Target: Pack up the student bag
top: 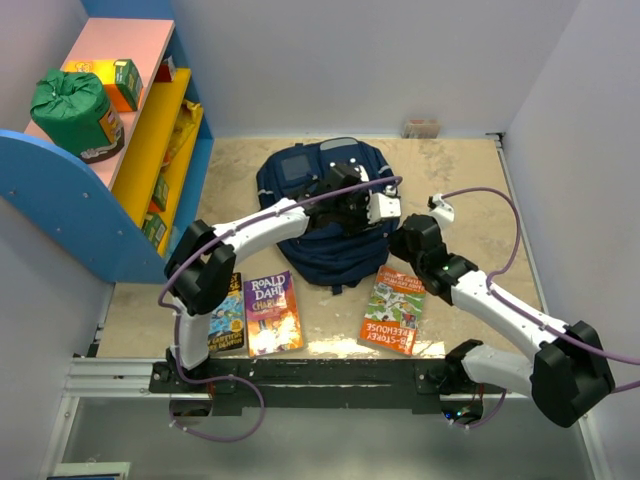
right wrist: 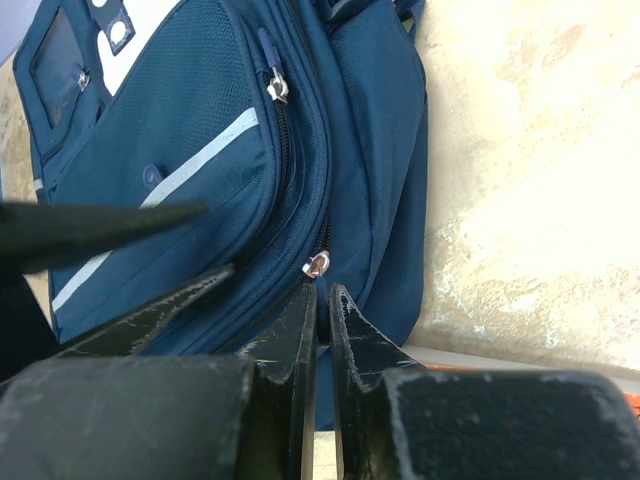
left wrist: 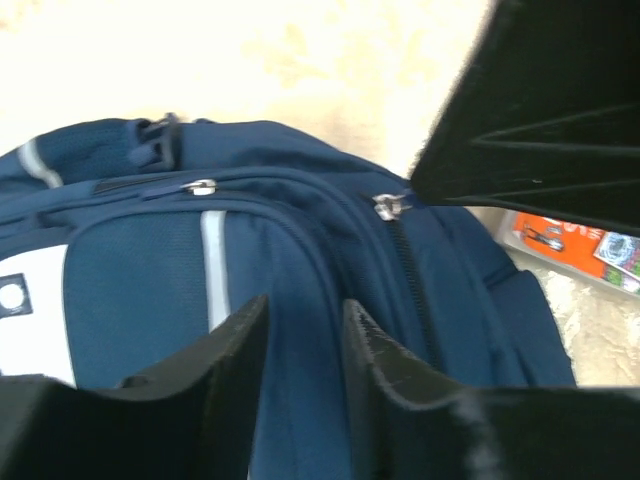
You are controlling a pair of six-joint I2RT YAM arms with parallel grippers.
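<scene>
A navy backpack (top: 310, 260) lies on the worktop with zip pulls along its edge. My left gripper is over the bag's fabric, part open, its fingertips slightly apart; whether it touches cloth is unclear. My right gripper is at the lower zip pull (right wrist: 316, 264), fingertips close together around or on its cord; the grip is hard to tell. Three books lie in front of the bag: a blue one (top: 226, 320), a Roald Dahl book (top: 271, 315) and an orange Treehouse book (top: 392, 310).
A shelf unit (top: 70, 230) with a green bundle (top: 72, 110) and boxes stands at the left. Bare worktop (top: 470, 180) lies right of the bag. A small clear box (top: 420, 128) sits at the back edge.
</scene>
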